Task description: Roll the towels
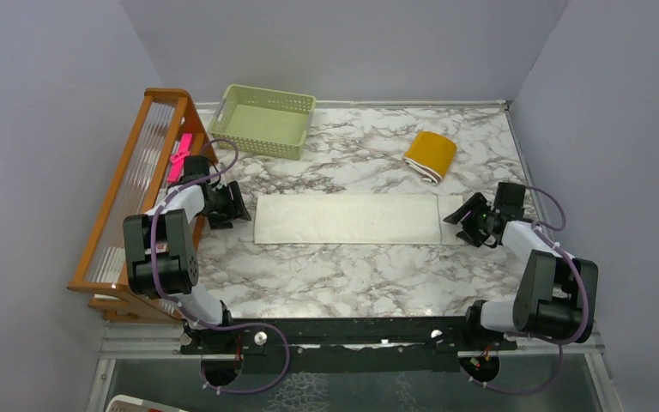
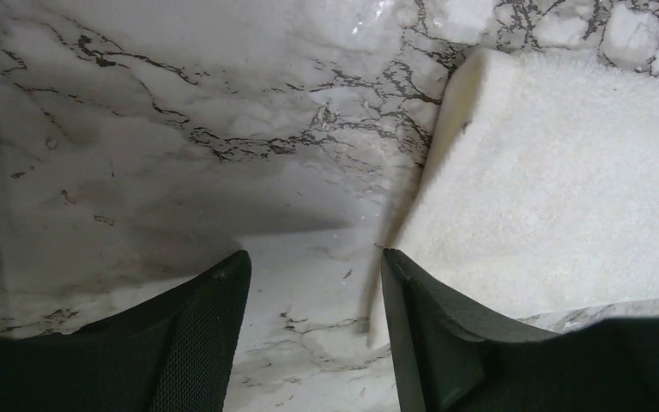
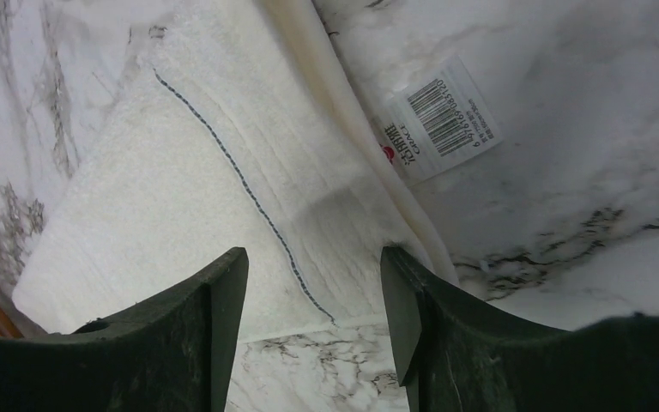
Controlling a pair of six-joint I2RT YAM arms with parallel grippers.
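A white towel (image 1: 347,219) lies flat and folded into a long strip across the table. My left gripper (image 1: 234,215) stands open just off its left end, its fingers empty. In the left wrist view, one finger (image 2: 433,343) overlaps the towel's edge (image 2: 472,154); whether they touch I cannot tell. Over the right end hangs my right gripper (image 1: 454,229), also open. Dark stitching crosses that end in the right wrist view, and a barcode tag (image 3: 442,120) sticks out from its edge. Behind it, a folded mustard towel (image 1: 430,154) rests on the marble.
A green basket (image 1: 266,124) stands at the back left. Beside the left arm is a wooden rack (image 1: 120,197) with something pink (image 1: 180,157) on it. Bare marble lies in front of and behind the white towel.
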